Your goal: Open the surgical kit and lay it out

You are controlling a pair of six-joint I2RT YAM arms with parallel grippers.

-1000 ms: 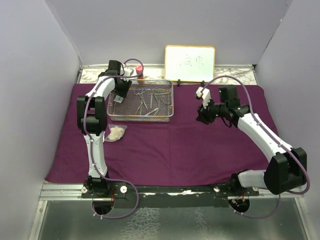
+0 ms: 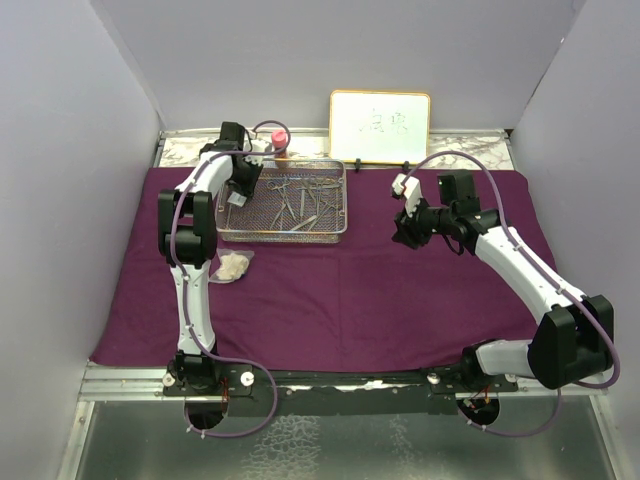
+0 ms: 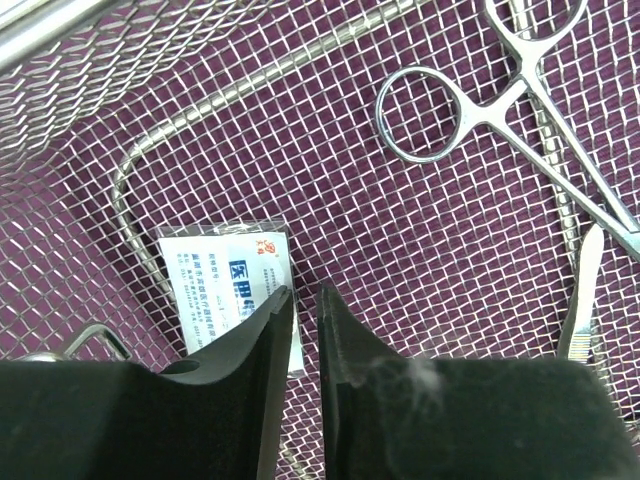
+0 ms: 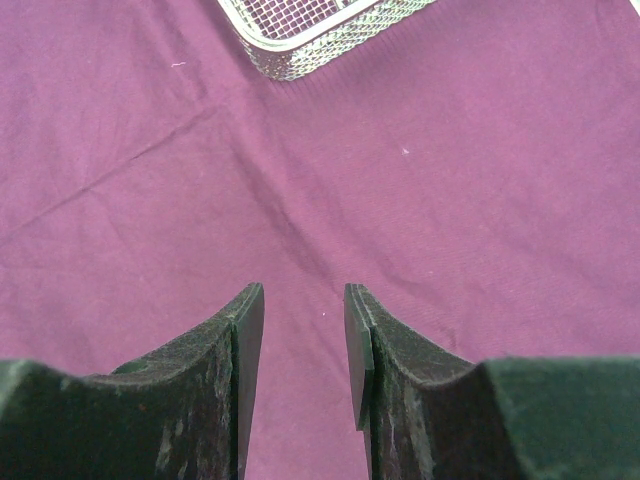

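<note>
A wire mesh tray (image 2: 282, 238) holds several steel instruments, including ring-handled scissors (image 3: 499, 114) and a slim handled tool (image 3: 582, 295). A small printed white packet (image 3: 220, 280) lies in its left end. My left gripper is over the packet's right edge, fingertips slightly apart; whether they touch it is unclear. My right gripper stands open above bare purple cloth (image 4: 300, 200), right of the tray, with nothing between its fingers.
A bagged pale item (image 2: 232, 264) lies below the tray. A whiteboard (image 2: 379, 125) and a red-capped container (image 2: 279, 141) stand at the back. The cloth's middle and front are clear.
My left arm has shifted very slightly to the right over the tray's left end. The right arm looks unchanged.
</note>
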